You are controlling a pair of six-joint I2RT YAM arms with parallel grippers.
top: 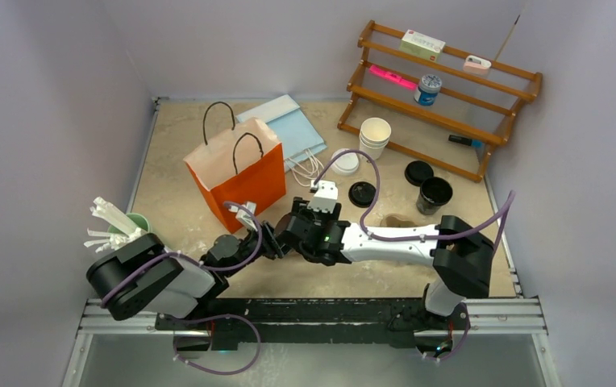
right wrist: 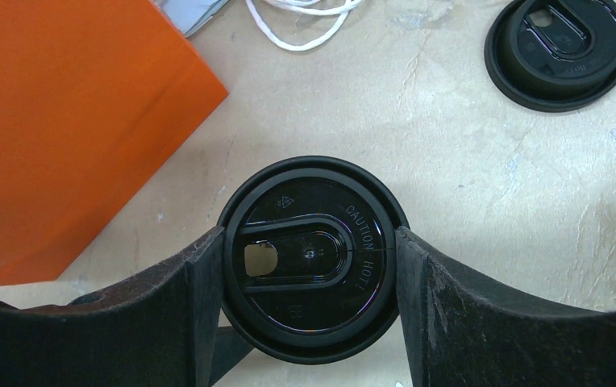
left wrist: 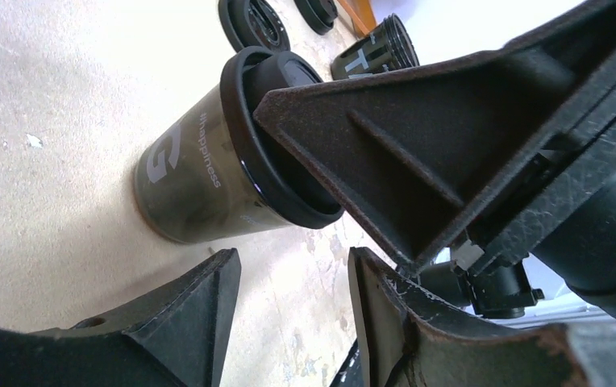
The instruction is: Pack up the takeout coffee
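A dark takeout cup with black lid (left wrist: pixel 192 173) is held by my right gripper, shut on its lid rim; from above only the lid (right wrist: pixel 309 282) shows. My left gripper has its fingers apart just beside the cup, on its near side in the left wrist view, nothing between them. In the top view both grippers meet in front of the orange paper bag (top: pixel 240 189), partly hiding the cup.
Black lids (top: pixel 362 193), a black cup (top: pixel 434 193), white cups (top: pixel 375 137) and white lids (top: pixel 345 161) stand right of the bag, near a wooden rack (top: pixel 422 113). A blue bag (top: pixel 297 129) lies behind; a green straw holder (top: pixel 139 222) is at left.
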